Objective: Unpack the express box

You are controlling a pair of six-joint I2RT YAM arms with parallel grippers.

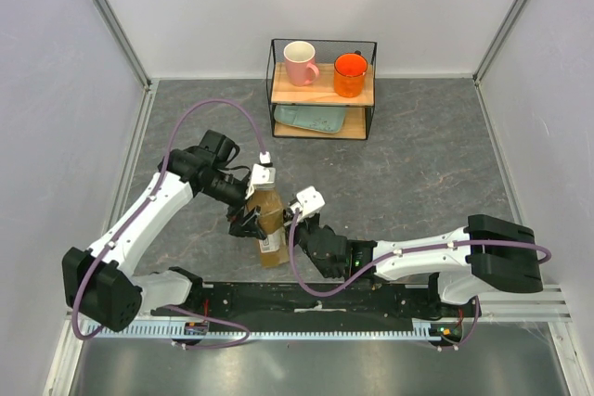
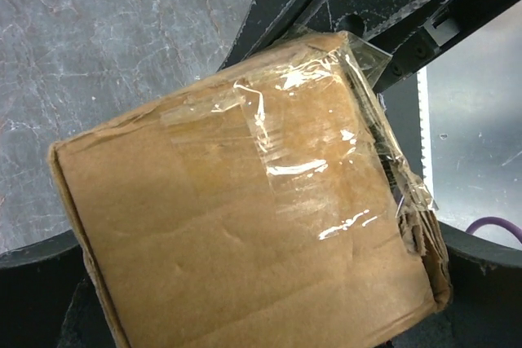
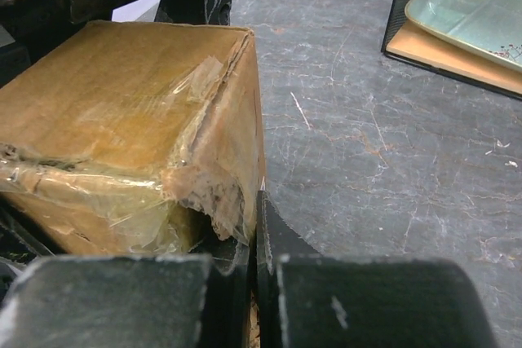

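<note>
A brown cardboard box (image 2: pixel 236 209) with clear tape along one end fills the left wrist view. That taped end is torn and ragged, and what the box holds does not show clearly. My left gripper is open, its fingers standing on either side of the box. At the torn edge of the box (image 3: pixel 122 112), my right gripper has its fingers closed together, with the tips against the ragged corner. Whether a thin bit of cardboard or tape lies between them is not clear. In the top view the arms partly hide the box (image 1: pixel 270 224).
A wire rack (image 1: pixel 323 99) stands at the back, with a pink mug (image 1: pixel 300 64) and an orange mug (image 1: pixel 350 76) on its upper shelf and a pale green tray (image 1: pixel 311 118) below. The grey table is bare on the right.
</note>
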